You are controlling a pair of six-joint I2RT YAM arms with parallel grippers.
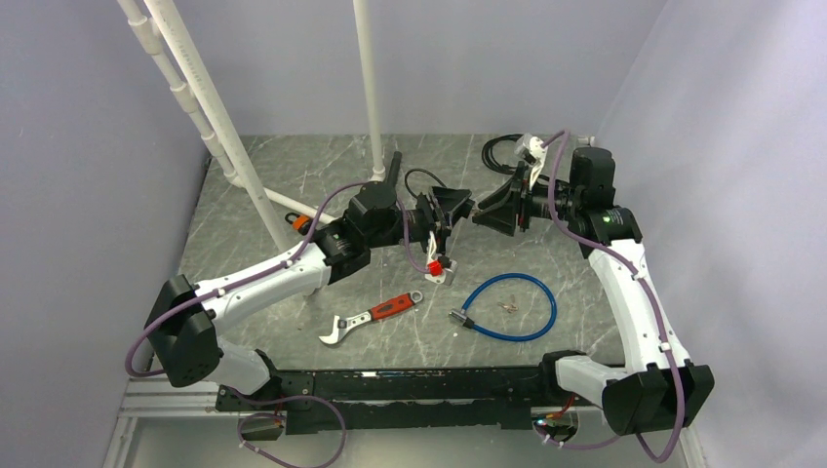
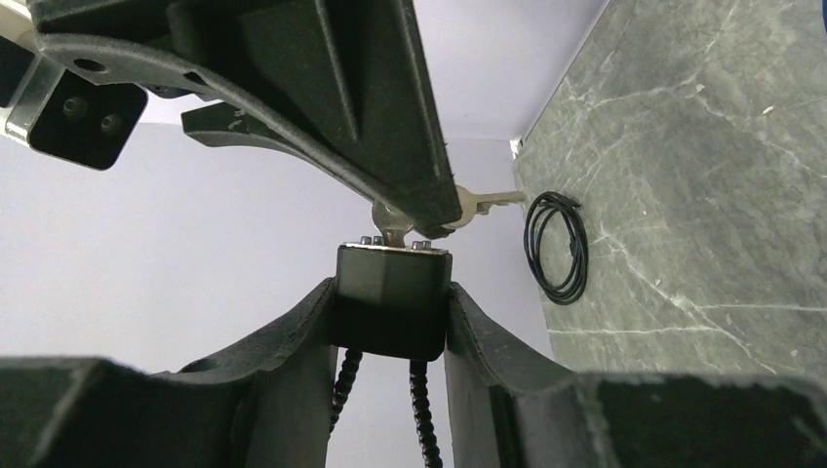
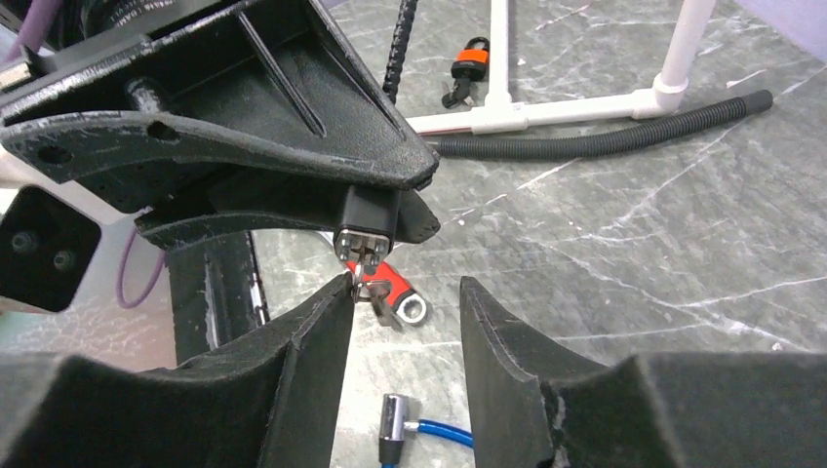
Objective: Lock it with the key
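Observation:
A black lock body [image 2: 392,297] with a black beaded cable sits between the fingers of my left gripper [image 1: 461,203], which is shut on it. From the lock's metal face stands a key [image 2: 391,222]; a second key [image 2: 478,203] hangs beside it, pointing right. Both are partly hidden by a finger of my right gripper in the left wrist view. In the right wrist view my right gripper is part open, facing the lock [image 3: 368,219]. The key [image 3: 359,283] is by its left fingertip; whether they touch, I cannot tell. Its other finger [image 3: 475,302] is clear of the key.
On the grey floor lie an adjustable wrench [image 1: 380,310], a blue cable lock [image 1: 552,310] and small metal pieces [image 1: 508,305]. A coiled black cable [image 1: 488,156] is at the back. White pipes [image 1: 366,78] stand on the left. Both grippers are close together above the middle.

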